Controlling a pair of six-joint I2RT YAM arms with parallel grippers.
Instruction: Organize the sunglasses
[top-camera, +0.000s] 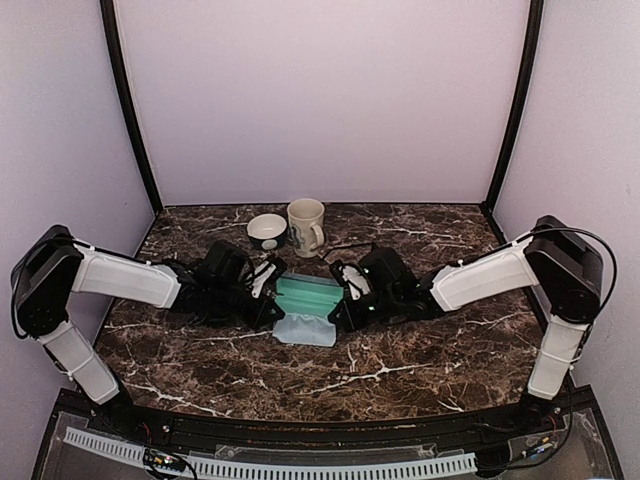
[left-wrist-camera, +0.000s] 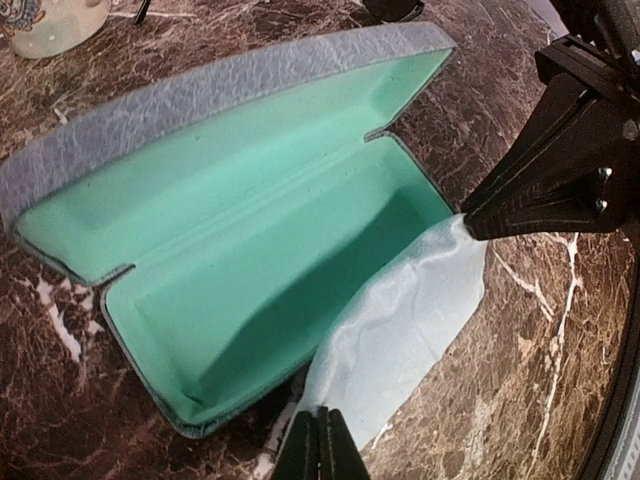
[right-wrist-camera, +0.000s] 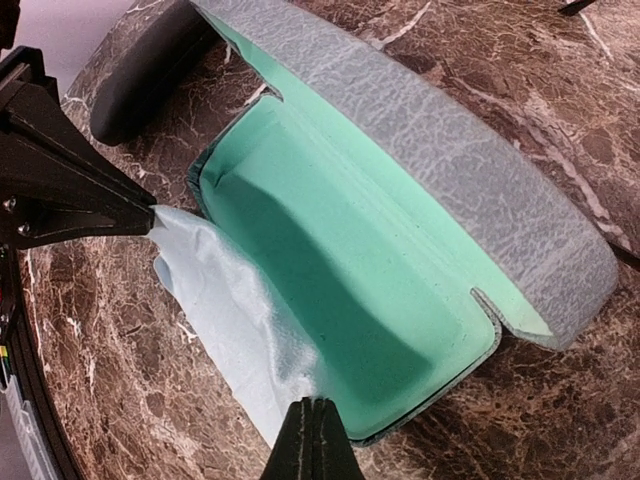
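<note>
A pale blue-white cloth (top-camera: 305, 331) is stretched between my two grippers. My left gripper is shut on one upper corner, and my right gripper is shut on the other. Just behind the cloth lies the open glasses case (top-camera: 308, 297), grey outside and mint green inside. Its tray (left-wrist-camera: 250, 290) looks empty where visible, and the cloth's upper edge hangs along its front rim. Farther back, the dark sunglasses (top-camera: 350, 246) rest on the table, partly hidden by the right arm.
A white mug (top-camera: 306, 226) and a bowl with a dark, spotted outside (top-camera: 267, 231) stand at the back, behind the case. Bare marble table (top-camera: 430, 370) lies in front and to the right.
</note>
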